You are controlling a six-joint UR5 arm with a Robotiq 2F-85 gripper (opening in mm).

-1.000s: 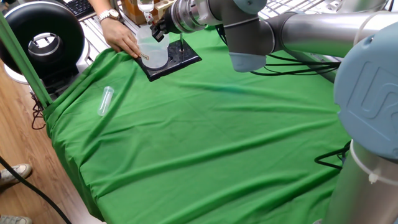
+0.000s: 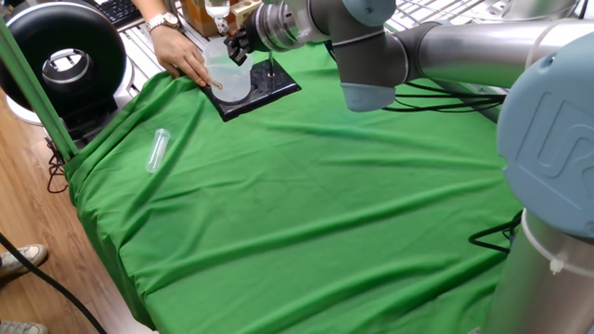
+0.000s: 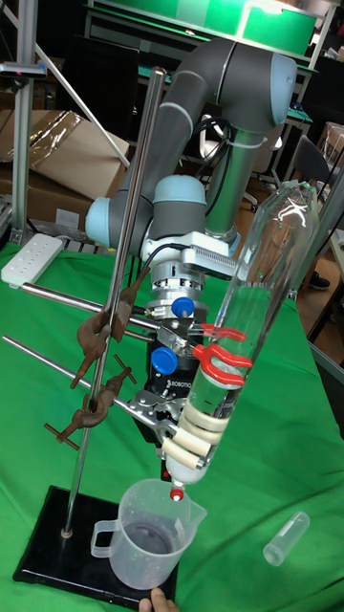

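A translucent plastic jug (image 3: 153, 546) with a handle stands on the black base of a metal stand (image 3: 51, 535). Above it, clamped at a tilt, is a clear glass vessel (image 3: 260, 275) with a white lower end and a red tip over the jug's mouth. My gripper (image 2: 238, 50) is at the jug's upper edge in exterior view 1. In exterior view 3 the gripper's dark body sits behind the clamps and vessel, its fingers mostly hidden. Whether it is open or shut does not show clearly.
A person's hand (image 2: 180, 57) rests by the jug at the base. One clear plastic tube (image 2: 158, 150) lies on the green cloth (image 2: 306, 213), which is otherwise bare. Clamp rods (image 3: 61, 372) jut out left of the stand pole. A white power strip (image 3: 32, 260) lies behind.
The arm and gripper show at most a very slight shift near the jug. The hand, jug and tube stay where they were.
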